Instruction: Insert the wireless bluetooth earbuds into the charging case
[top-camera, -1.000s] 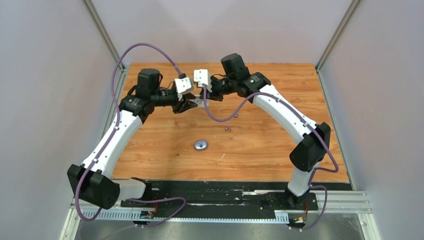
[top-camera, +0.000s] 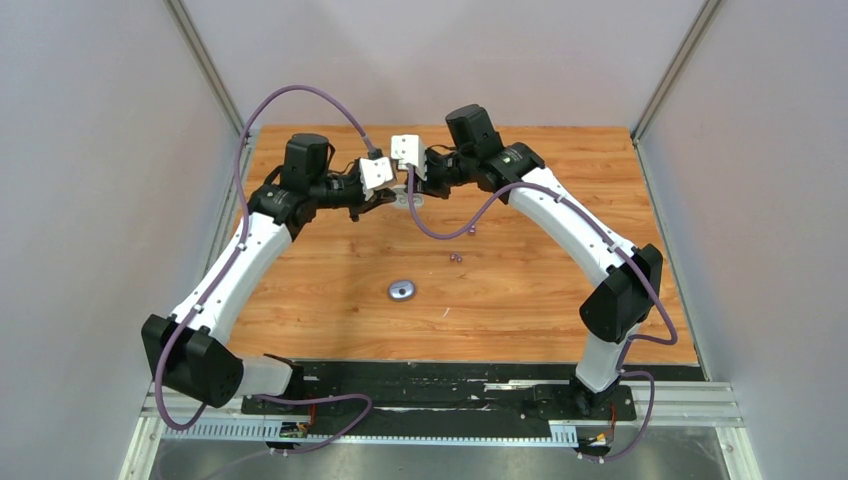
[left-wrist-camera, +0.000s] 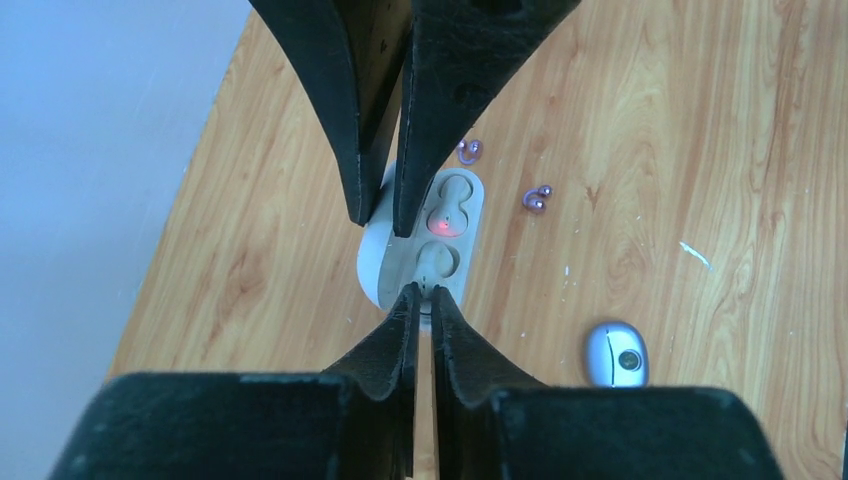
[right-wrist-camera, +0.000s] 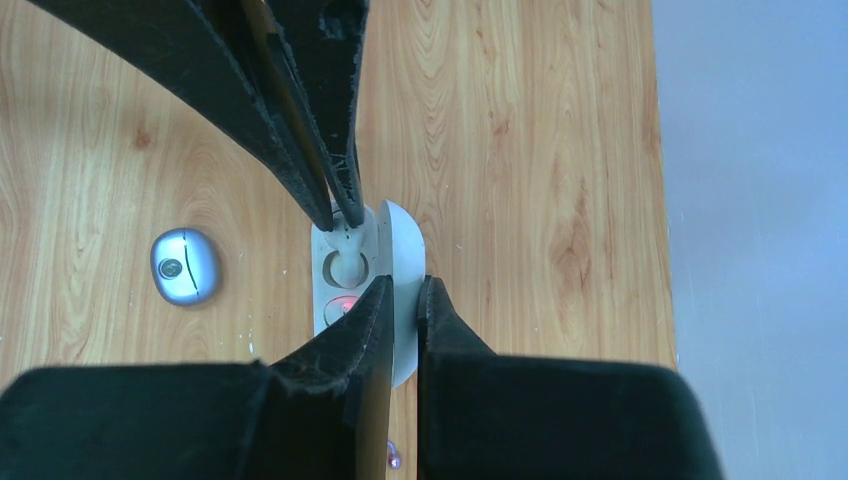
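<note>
The white charging case (left-wrist-camera: 460, 205) is held up between both arms, with two earbud wells and a red light in one; my right gripper is shut on its white side. My left gripper has its fingertips close together at the lower well; whether anything is between them is hidden. Two small purple earbuds (left-wrist-camera: 536, 198) lie apart on the wooden table, also visible in the top view.
A silver oval object (top-camera: 401, 290) lies on the table (top-camera: 520, 310) in front of the arms. The front and middle of the table are mostly clear; pale walls enclose the sides and back.
In the top view my left arm has shifted slightly right and up toward the case. The right arm has moved very little.
</note>
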